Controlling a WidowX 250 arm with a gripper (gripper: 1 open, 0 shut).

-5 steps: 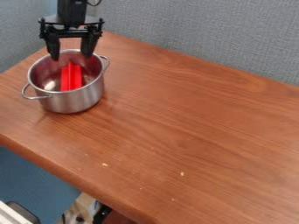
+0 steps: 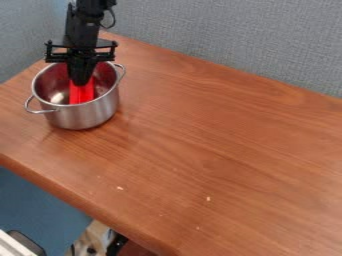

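Note:
A steel pot (image 2: 83,114) with two side handles stands near the left edge of the wooden table. A red object (image 2: 82,92) is upright inside it. My black gripper (image 2: 80,80) reaches down from above into the pot, its tips at the top of the red object. The gripper looks narrowed, but whether anything is between its fingers is hidden.
The wooden table (image 2: 227,160) is clear to the right of the pot. A grey padded wall (image 2: 241,40) runs behind it, and blue floor shows beyond the near left edge.
My gripper has moved down into the pot over the red object, and its fingers appear to have drawn closer together. The pot is in the same place.

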